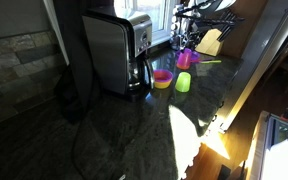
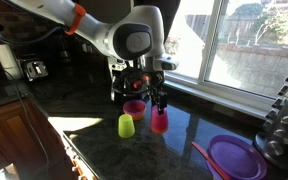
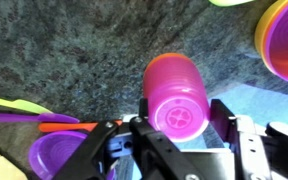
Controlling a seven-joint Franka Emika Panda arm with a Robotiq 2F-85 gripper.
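Observation:
A pink cup (image 2: 159,121) is held upside down just above the dark counter near the window, its closed end up. My gripper is right over this cup, with its fingers part open and one finger on each side of the closed end in the wrist view. Both fingertips touch the cup. A yellow-green cup (image 2: 125,126) stands beside it, apart from the gripper. Farther back is a pink and yellow bowl (image 1: 162,78).
A purple plate (image 2: 236,157) with utensils lies at the counter's right in the second exterior view, near a spice rack (image 2: 282,115). The coffee maker (image 1: 121,50) stands against the wall. The near counter is clear.

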